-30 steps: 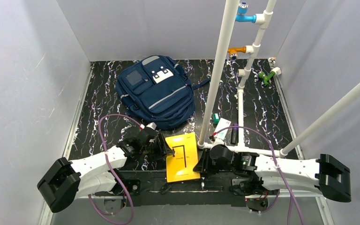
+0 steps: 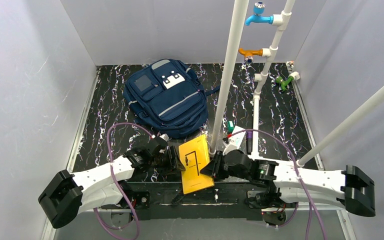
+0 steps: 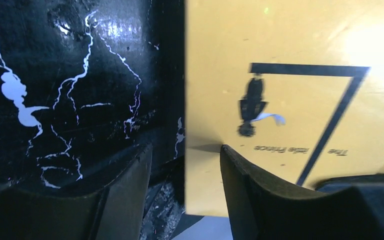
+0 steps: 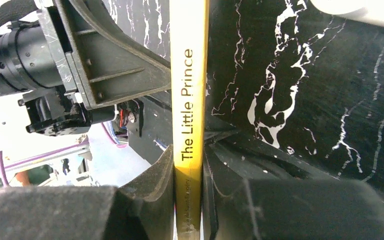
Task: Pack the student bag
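The yellow book "The Little Prince" point(image 2: 192, 182) is near the front edge, between my two arms. My right gripper is shut on the book at its spine, one finger on each side. My left gripper is open at the opposite side; the book's left edge shows between its fingers, and one fingertip overlaps the front cover. Whether that fingertip touches the cover I cannot tell. Behind the book, the dark blue school bag point(image 2: 177, 95) lies on the black marbled surface. Its opening is not clearly visible.
A white pipe point(image 2: 228, 65) rises close to the book's right side, with more pipework and coloured taps at the right. A green item point(image 2: 230, 126), a white packet point(image 2: 237, 136) and a dark tube point(image 2: 249, 142) lie beyond my right gripper. Left of the bag the surface is clear.
The book has swung slightly, its spine rising with my right gripper. My left gripper stays open; the bag has not moved.
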